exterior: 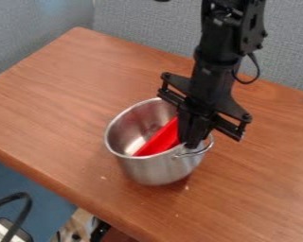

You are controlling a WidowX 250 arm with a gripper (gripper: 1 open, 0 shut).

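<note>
A steel pot (pixel 133 163) with wire handles sits on the wooden table (pixel 65 95), near its front left edge. Inside it lies a red elongated object (pixel 159 138). My black gripper (pixel 192 142) reaches down into the right side of the pot, beside the red object; its fingertips are partly hidden, and I cannot make out whether they hold anything.
The table is clear to the left and right of the pot. Grey padded walls stand behind it. Below the front left edge are a blue floor and some black cables.
</note>
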